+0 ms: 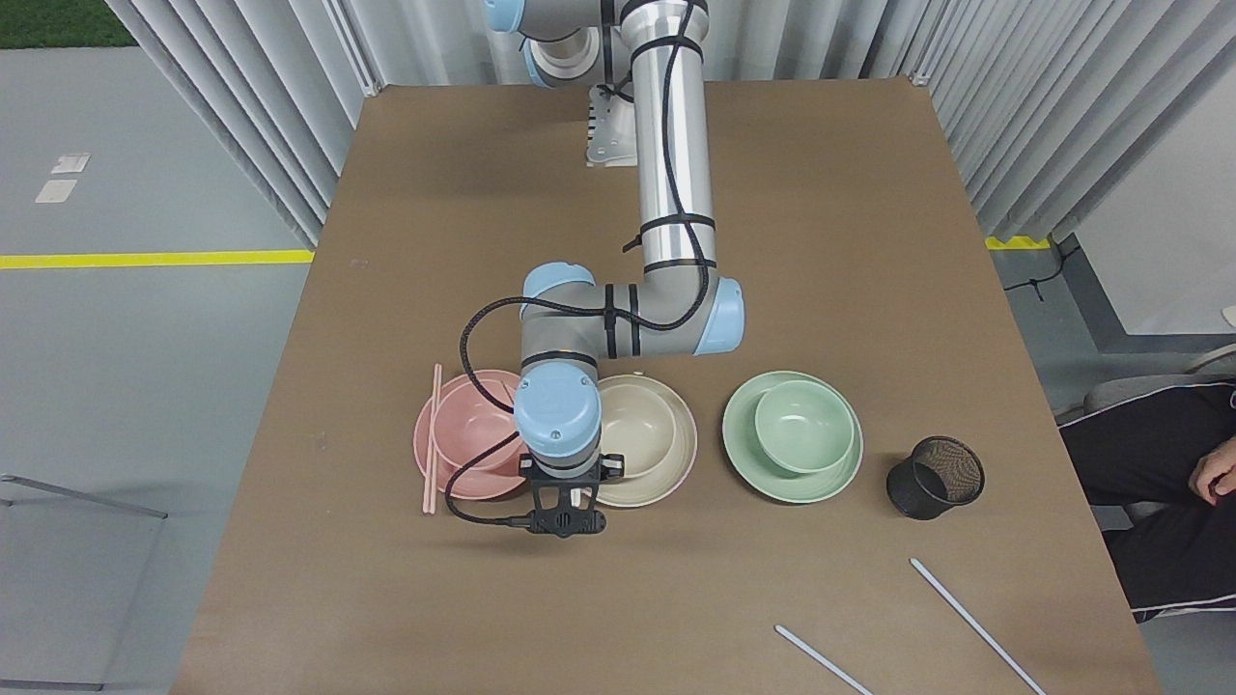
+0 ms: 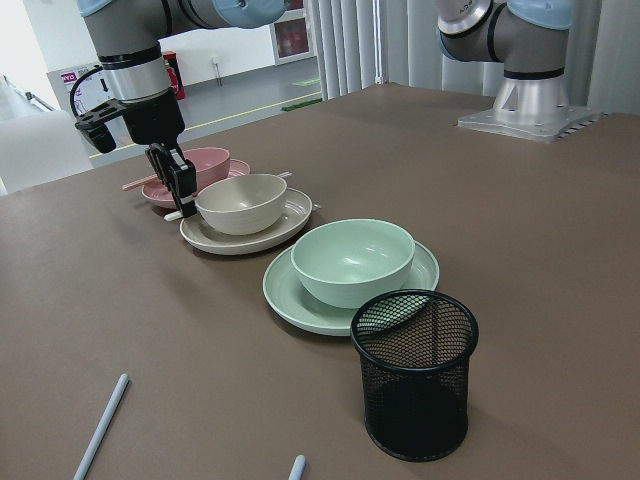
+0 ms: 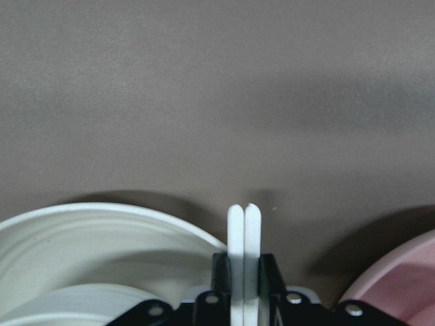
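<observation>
My gripper is shut on a pair of white chopsticks (image 3: 251,231), low beside the cream bowl (image 2: 240,205) on its cream plate (image 3: 102,224). To the other side are a pink bowl and plate (image 1: 475,423) with pink chopsticks (image 1: 434,463) across their side. In the front view my wrist hides the gripper's fingertips.
A green bowl (image 1: 804,423) on a green plate (image 1: 753,452) stands right of the cream set, then a black mesh cup (image 1: 927,486). Two pale sticks (image 1: 975,624) (image 1: 820,659) lie at the front right. The front middle of the table is clear.
</observation>
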